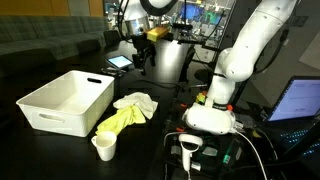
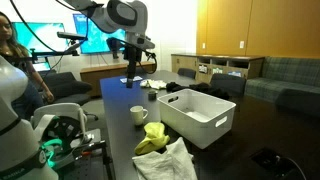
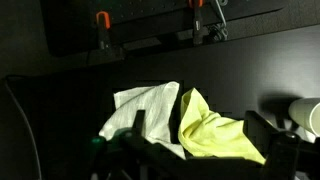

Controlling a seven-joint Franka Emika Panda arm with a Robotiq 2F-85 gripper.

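Note:
A yellow cloth [image 1: 124, 119] lies crumpled on the dark table, and a white cloth [image 1: 141, 103] is spread beside it. A white mug [image 1: 105, 146] stands near the yellow cloth. Behind them is an open white box [image 2: 203, 113], its visible interior looking empty. High over the table hangs my gripper [image 1: 147, 66], open and touching nothing. From the wrist view, the white cloth [image 3: 145, 108] is toward the left finger and the yellow cloth [image 3: 213, 132] lies between the fingers' outlines, well below them. The mug [image 3: 308, 115] is cut off at the right edge.
Dark items [image 2: 186, 74] sit on the table behind the box, and a tablet [image 1: 120, 62] lies farther back. At right are a laptop [image 1: 295, 100] and loose cables near the arm's base. Bare tabletop [image 2: 121, 140] surrounds the mug and cloths.

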